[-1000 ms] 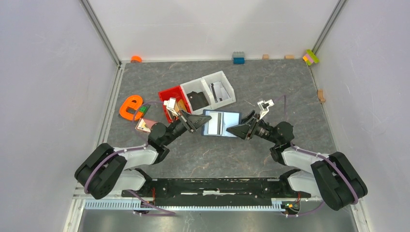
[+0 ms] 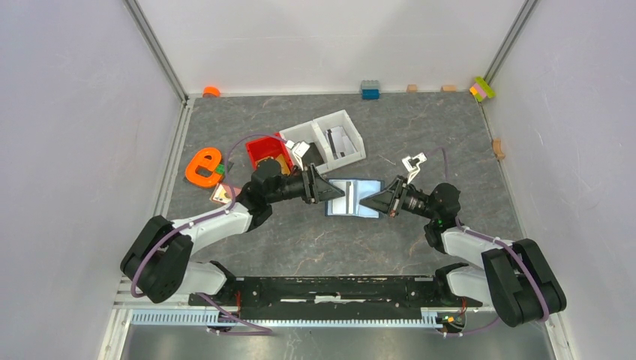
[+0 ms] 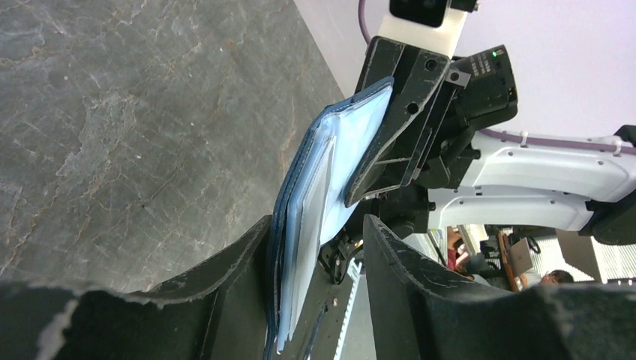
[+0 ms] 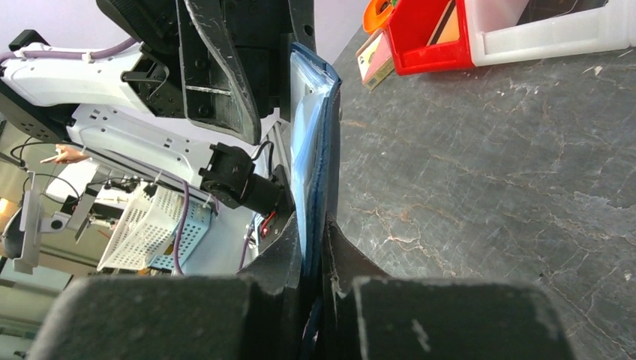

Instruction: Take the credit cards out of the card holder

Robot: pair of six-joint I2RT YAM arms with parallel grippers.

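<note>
The blue card holder (image 2: 352, 208) is held up between the arms, with light card-like pieces in its sleeves. My right gripper (image 2: 367, 201) is shut on it; in the right wrist view the holder (image 4: 311, 142) rises edge-on from between the fingers. My left gripper (image 2: 337, 192) is open at the holder's left side; in the left wrist view the holder's end (image 3: 304, 247) stands between its fingers. Whether the fingers touch it I cannot tell.
A red bin (image 2: 259, 150) and white compartment boxes (image 2: 348, 156) stand behind. An orange toy (image 2: 196, 161) lies at left, small blocks along the back and right edges. The front middle of the table is clear.
The card holder and right gripper have shifted to the right. My left arm has moved right and its gripper has come over the holder's left part.
</note>
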